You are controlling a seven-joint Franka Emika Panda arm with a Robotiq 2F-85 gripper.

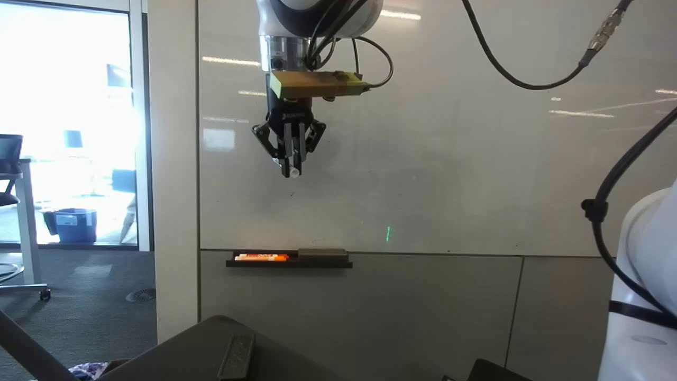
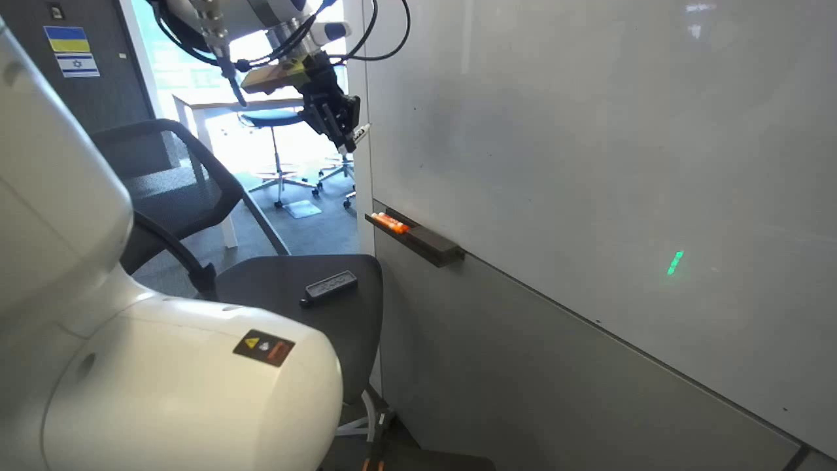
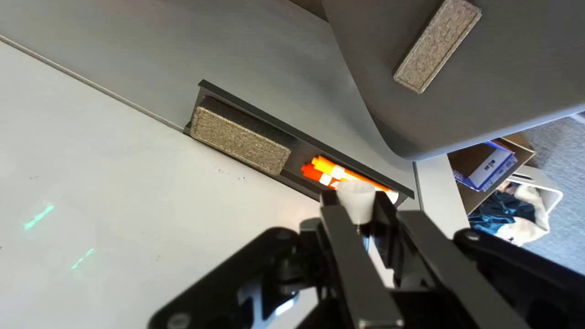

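Observation:
Shut on a white marker (image 3: 356, 200), my gripper hangs in front of the left part of the whiteboard (image 1: 431, 159). The marker's round white end shows between the fingers in exterior view 1, while in exterior view 2 its body (image 2: 361, 133) sticks out toward the board. Whether its tip touches the board cannot be told. Below the gripper (image 1: 291, 170), a dark tray (image 1: 342, 263) is fixed at the board's lower edge. Orange markers (image 3: 351, 178) and a felt eraser (image 3: 238, 134) lie in it. Short green strokes (image 2: 675, 263) mark the board to the right.
A dark chair seat (image 2: 314, 271) stands close to the wall below the tray, with another eraser (image 2: 331, 286) on it. Cables (image 1: 539, 85) loop from the arm. Most of the board's face is clear.

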